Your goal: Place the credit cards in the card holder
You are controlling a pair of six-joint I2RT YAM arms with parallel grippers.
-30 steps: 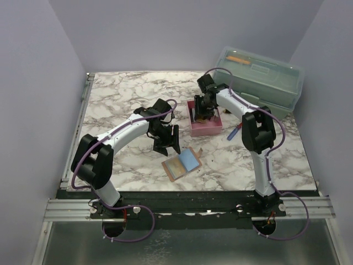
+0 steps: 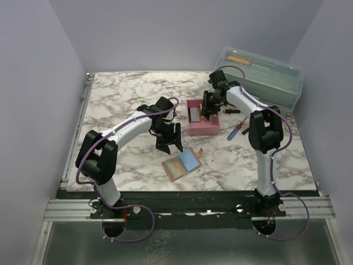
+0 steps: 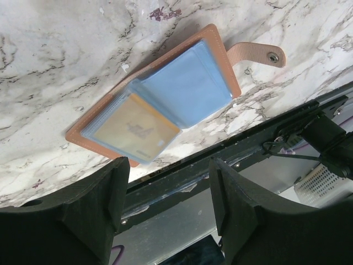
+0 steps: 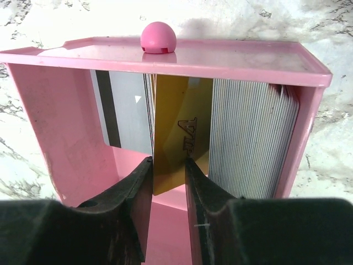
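The brown card holder [image 3: 99, 110] lies spread on the table with blue sleeves [image 3: 190, 85] and clear sleeves [image 3: 132, 130] showing; its snap strap [image 3: 256, 53] sticks out. My left gripper [image 2: 170, 150] is open above its edge, empty. A pink box [image 4: 60, 116] holds the cards: a grey card with a black stripe [image 4: 129, 110] at left, a gold card [image 4: 182, 121] in the middle, and a white stack [image 4: 248, 138] at right. Inside the box my right gripper is part open, fingertips around the gold card's lower part; a gap shows between them.
A lidded clear bin [image 2: 259, 77] fills the back right. Between it and the pink box lie a blue-handled screwdriver [image 2: 235, 130] and a small dark item [image 2: 232, 111]. The table's left and right front areas are bare.
My right gripper has moved right within the pink box, uncovering the grey card. The box has shifted slightly left. My left gripper has moved only a little; the card holder is still.
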